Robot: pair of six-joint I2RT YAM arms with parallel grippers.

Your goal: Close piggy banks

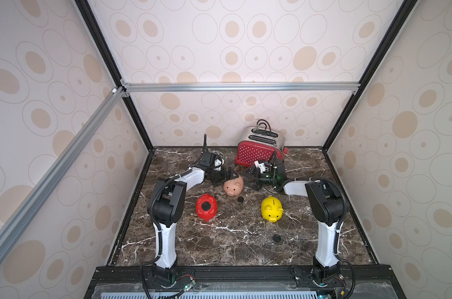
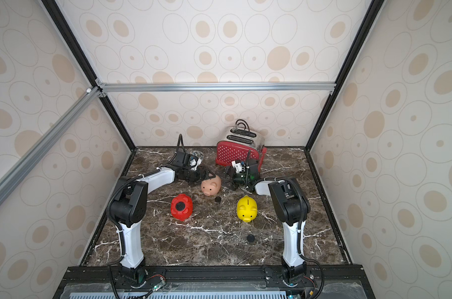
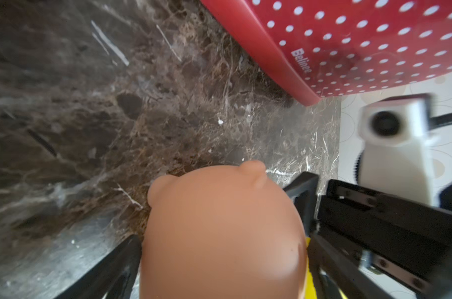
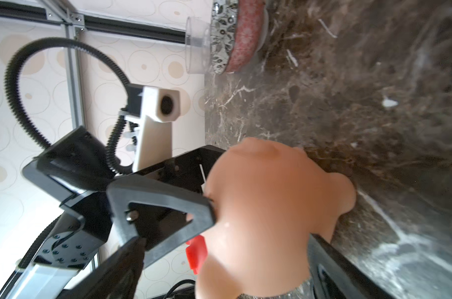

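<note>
The flesh-coloured piggy bank (image 1: 233,186) is tilted between my two arms, its face toward the front. My left gripper (image 1: 230,175) stands open at its left and back, and the bank's body (image 3: 223,229) sits between the spread fingers. On the other side, my right gripper (image 1: 251,180) is open too, the bank (image 4: 270,209) in front of its fingers. The red piggy bank (image 1: 206,214) lies underside up with a black plug (image 1: 206,205) in its middle. A yellow piggy bank (image 1: 271,208) stands upright. Loose black plugs lie on the table, one (image 1: 240,198) just in front of the flesh-coloured bank and another (image 1: 276,238) nearer the front.
Behind my right gripper stands a red dotted toaster (image 1: 258,149), close to the back wall. A glass jar (image 4: 231,37) sits behind the left arm. The marble table (image 1: 236,249) is mostly free toward the front.
</note>
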